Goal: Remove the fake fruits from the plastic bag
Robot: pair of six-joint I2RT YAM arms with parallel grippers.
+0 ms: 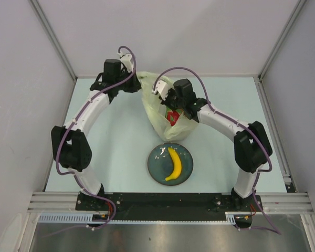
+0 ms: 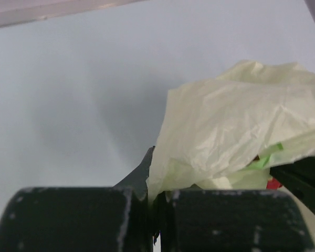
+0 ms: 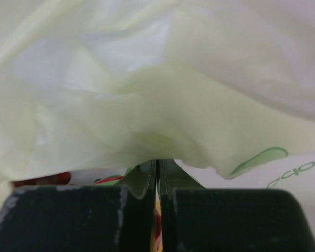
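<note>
A pale yellow-green plastic bag (image 1: 159, 118) hangs between my arms at the back of the table. My left gripper is shut on its edge, and the film bunches up between the fingertips. Inside the bag's opening, the top view shows red fruit (image 1: 172, 116). My right gripper (image 1: 168, 101) reaches into the mouth of the bag. Its fingers are shut at the bag's edge (image 3: 163, 139) in the right wrist view; whether film lies between them is hidden. Below them, parts of red and green things show in the bag.
A dark round plate (image 1: 156, 167) stands in front of the bag, with a yellow banana (image 1: 175, 164) on it. The white table (image 1: 113, 152) is bare left of the plate and on the far right.
</note>
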